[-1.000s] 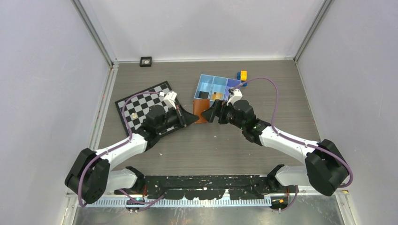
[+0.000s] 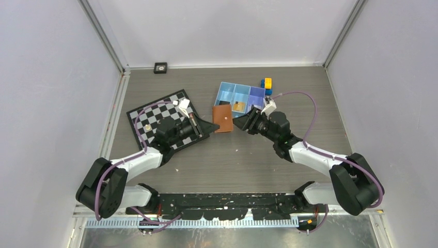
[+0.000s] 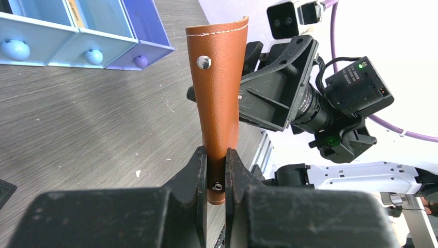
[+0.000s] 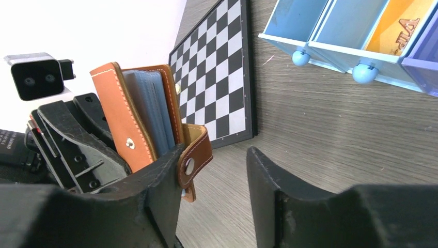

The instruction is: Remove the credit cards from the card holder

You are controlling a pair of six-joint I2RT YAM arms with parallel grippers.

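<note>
A brown leather card holder [image 2: 223,118] is held up above the table between my two arms. My left gripper is shut on its lower end. In the right wrist view the card holder [image 4: 124,113] stands folded, its edge showing blue layers [image 4: 153,111] between the leather covers and a snap strap [image 4: 197,159] sticking out. My right gripper is open at the strap side, with its left finger [image 4: 164,178] close by the strap; whether they touch I cannot tell. No separate card shows between its fingers.
Behind the holder is a blue and purple compartment tray [image 2: 241,87], with an orange card [image 4: 404,26] in its middle compartment and a dark item [image 2: 224,103] in the left one. A chessboard [image 2: 135,114] lies under the left arm. The front table middle is clear.
My right gripper has drawn back to the right from the card holder, uncovering its right side. The holder and left gripper have shifted slightly upward.
</note>
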